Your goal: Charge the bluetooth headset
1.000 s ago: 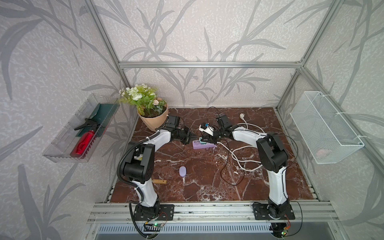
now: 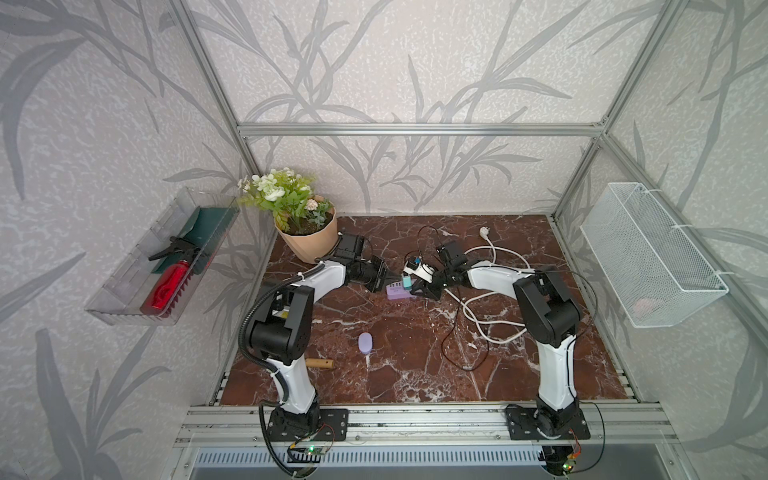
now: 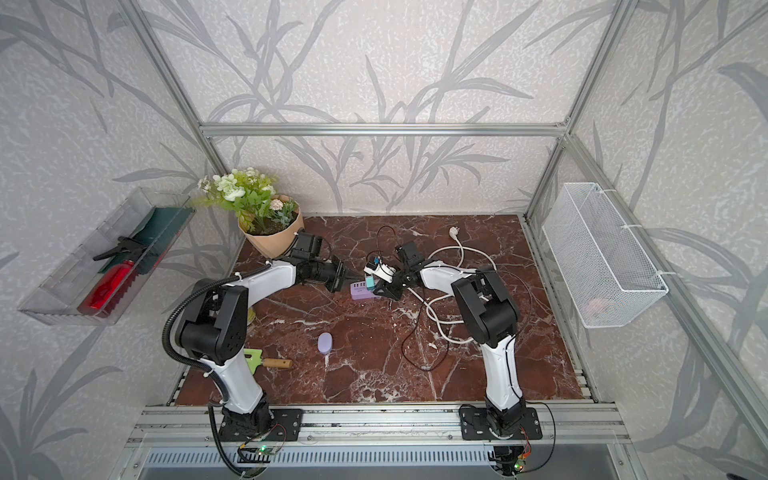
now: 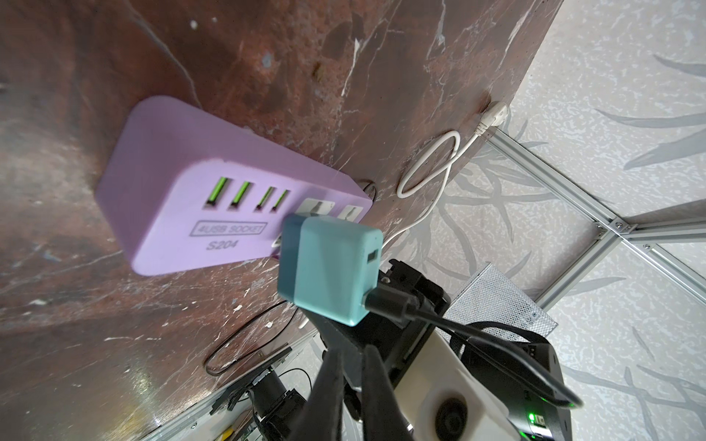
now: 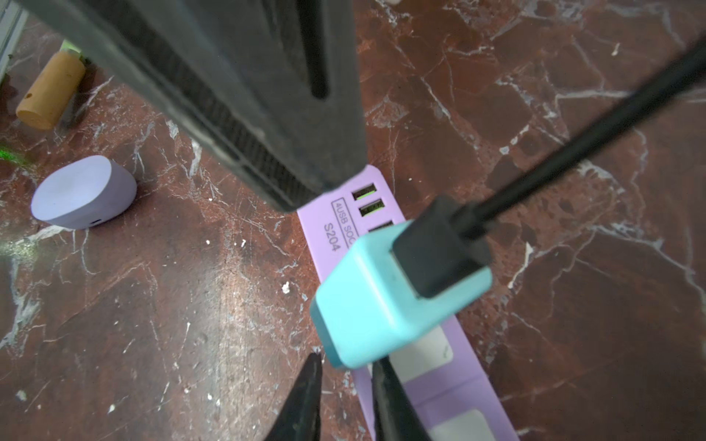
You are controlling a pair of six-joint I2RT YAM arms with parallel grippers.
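Observation:
A teal charging adapter (image 4: pixel 334 264) with a black cable plug (image 4: pixel 389 303) in it sits over the outlet end of the purple power strip (image 4: pixel 220 191). It looks tilted in the right wrist view; whether its prongs are in an outlet is hidden. Just right of the adapter, my right gripper has its fingertips apart, with a gap showing between them. My left gripper is at the strip's USB end, its fingers nearly together and nothing visible between them. Nearer the front, the lavender headset case (image 5: pixel 84 191) lies on the table.
Loops of white cable (image 2: pixel 502 340) and a thin black cable lie right of the strip. A flower pot (image 2: pixel 310 240) stands behind the left arm. A wooden handle (image 2: pixel 320 363) is at front left. The front middle of the table is mostly clear.
My right gripper has shifted slightly right and toward the front, and more of the teal adapter now shows above the strip. The left arm has barely moved; the headset case has stayed put.

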